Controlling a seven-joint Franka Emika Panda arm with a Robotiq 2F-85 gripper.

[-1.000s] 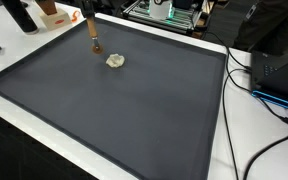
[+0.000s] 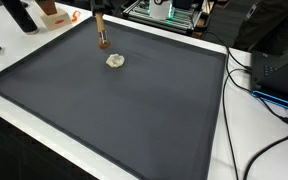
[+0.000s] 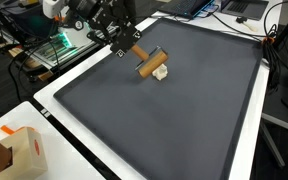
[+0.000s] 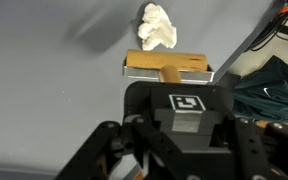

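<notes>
A wooden tool with a broad head and a short handle (image 3: 152,63) is held over the grey mat in exterior view 2. My gripper (image 3: 130,48) is shut on the handle of that tool. In the wrist view the tool's wide wooden head (image 4: 167,66) stretches across in front of the fingers, and the fingers themselves are mostly hidden behind a dark mount with a printed marker. Close beside the head, apart from it, lies a crumpled off-white piece (image 4: 157,27), seen also as a pale lump (image 2: 115,61) in exterior view 1.
The dark grey mat (image 2: 124,105) is otherwise bare, with wide free room toward the camera in exterior view 1. An orange and white object (image 2: 54,15) stands off its far-left corner. A black device with cables (image 2: 279,85) is at the right.
The tool has shifted slightly to the right, nearer the off-white piece, and its angle has changed a little. The off-white piece has stayed where it was.
</notes>
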